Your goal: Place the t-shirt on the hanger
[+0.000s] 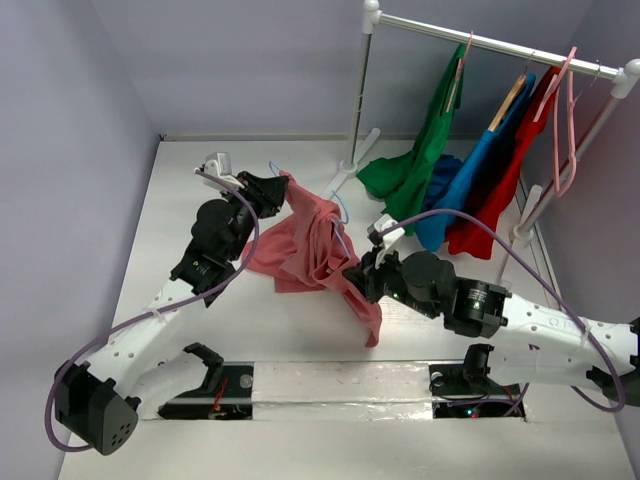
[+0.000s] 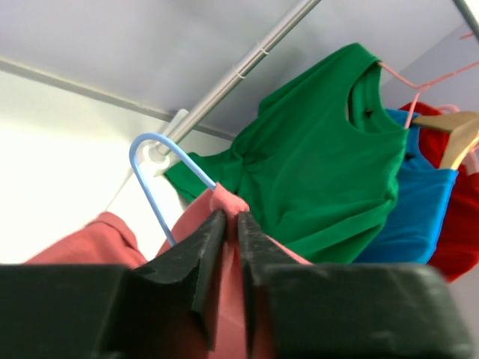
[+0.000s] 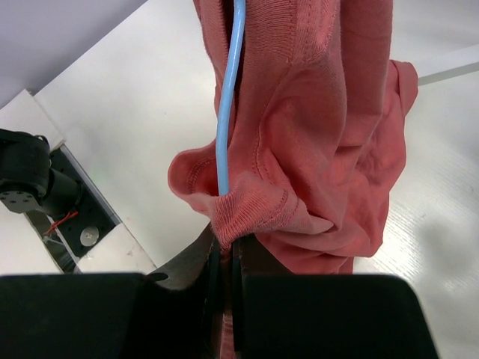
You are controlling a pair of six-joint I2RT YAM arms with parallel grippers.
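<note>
The pink-red t shirt (image 1: 300, 240) lies bunched mid-table, partly lifted between my grippers. A light blue hanger (image 2: 196, 169) passes through its cloth; its bent end stands out beside my left gripper, and much of the rest is hidden. Part of the shirt's edge rises between the left fingers, which stand close together; whether they grip it is unclear. On the other side, my right gripper is shut on a fold of the shirt, right under the blue hanger's rod (image 3: 229, 90).
A metal rack (image 1: 490, 43) stands at the back right. Green (image 1: 430, 140), blue (image 1: 475, 170) and red (image 1: 510, 160) shirts hang from it, along with an empty pink hanger (image 1: 571, 140). The white table is bare at the left back.
</note>
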